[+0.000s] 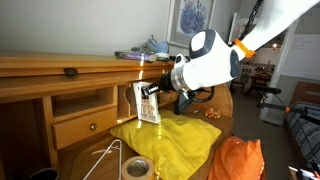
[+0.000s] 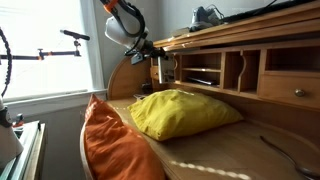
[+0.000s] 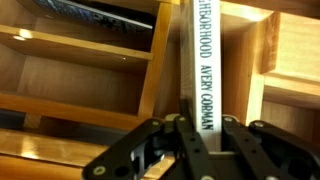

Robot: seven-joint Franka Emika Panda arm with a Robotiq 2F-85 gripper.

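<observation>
A book point(image 3: 207, 75) with a white spine lettered "AVERY CORMAN" is held in my gripper, which is shut on its near end. The book point(image 1: 147, 102) hangs upright above the yellow cushion, its pale printed cover facing the first exterior camera. My gripper point(image 1: 146, 84) grips it at the top, in front of the desk's cubbyholes. In the wrist view the spine points away toward a wooden divider point(image 3: 160, 60) between cubbies. The gripper's fingertips are partly hidden by the book and the dark gripper body.
Below lies a yellow cushion point(image 1: 175, 145), with an orange cushion point(image 1: 238, 160) beside it. On the desk top are a tape roll point(image 1: 137, 168) and a white hook-shaped item point(image 1: 103, 158). A dark object point(image 3: 110, 15) occupies an upper cubby; the cubby point(image 3: 75, 90) below looks empty.
</observation>
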